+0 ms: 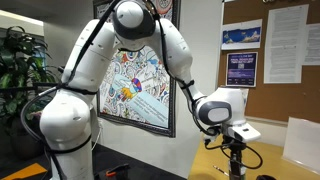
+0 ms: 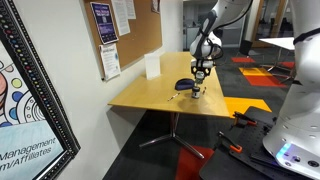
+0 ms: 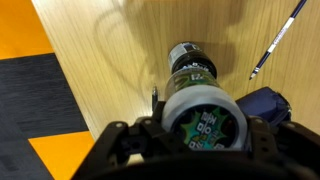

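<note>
A container with a white rim and a green-and-dark lettered top (image 3: 208,128) fills the lower middle of the wrist view. My gripper is shut on it, its dark fingers at either side. Just past its rim shows a dark, shiny cylindrical shape (image 3: 186,55); whether that touches the held container or stands apart is unclear. Exterior view 1 has the gripper (image 1: 237,152) low over the table's near part, with a dark container in its fingers. In exterior view 2 a small can-like object (image 2: 196,92) is on the table's nearer half.
A dark blue pouch (image 3: 268,104) lies close on the right in the wrist view, and a pen (image 3: 279,38) lies above it. The wooden table (image 2: 150,95) is largely bare toward the left in exterior view 2. A white board (image 2: 152,66) stands at its back.
</note>
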